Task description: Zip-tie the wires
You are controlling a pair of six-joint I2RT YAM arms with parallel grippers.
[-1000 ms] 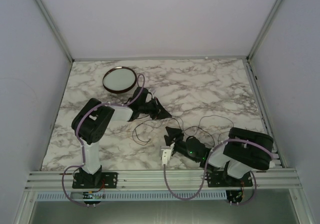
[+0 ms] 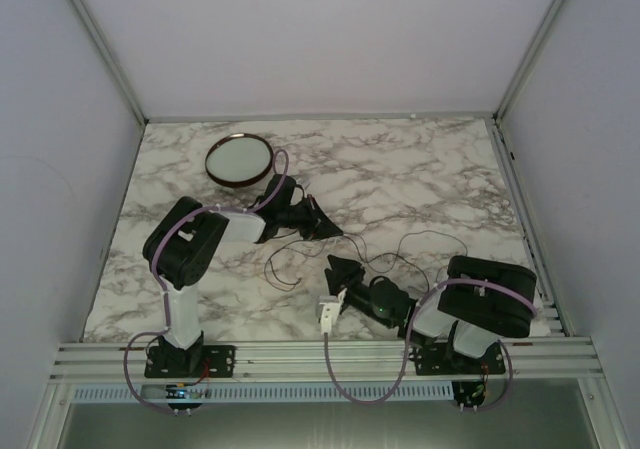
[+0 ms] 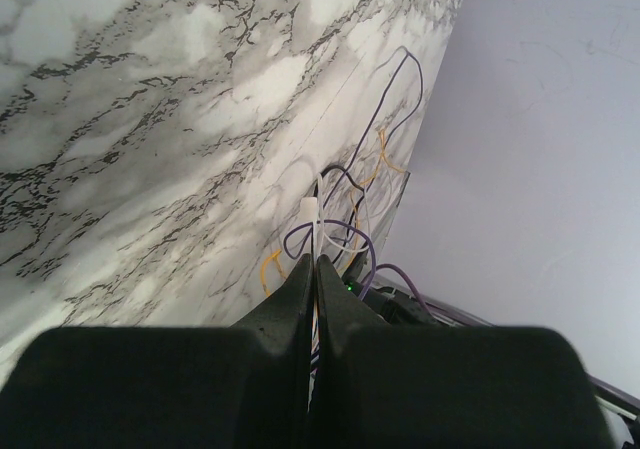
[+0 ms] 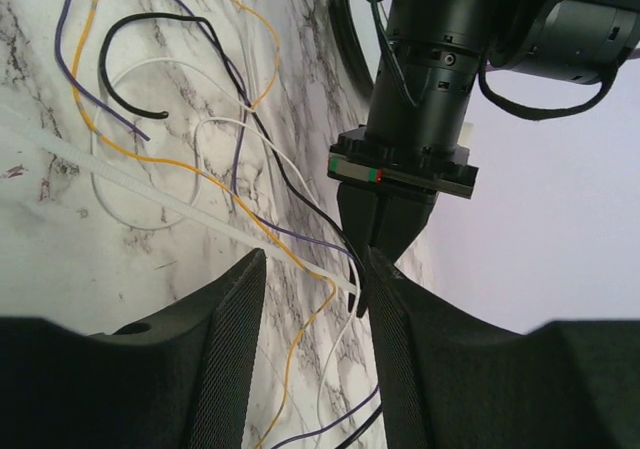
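Observation:
My left gripper (image 2: 330, 231) is shut at the middle of the table, where the wires cross; in the left wrist view a white zip tie (image 3: 309, 209) sticks out along its shut fingertips (image 3: 314, 264). In the right wrist view the zip tie (image 4: 120, 177) runs diagonally from the left edge to the left gripper's fingers. Black (image 4: 150, 17), orange (image 4: 150, 157), purple (image 4: 65, 39) and white wires lie loose and tangled over and beside it. My right gripper stands part open below the zip tie, in front of the left one, with nothing clearly held.
A round dark-rimmed dish (image 2: 238, 177) sits at the back left of the marble table. The back right of the table is clear; grey walls and metal rails enclose it.
My right arm shifted slightly left over the last second. The left arm and the wires show no clear change.

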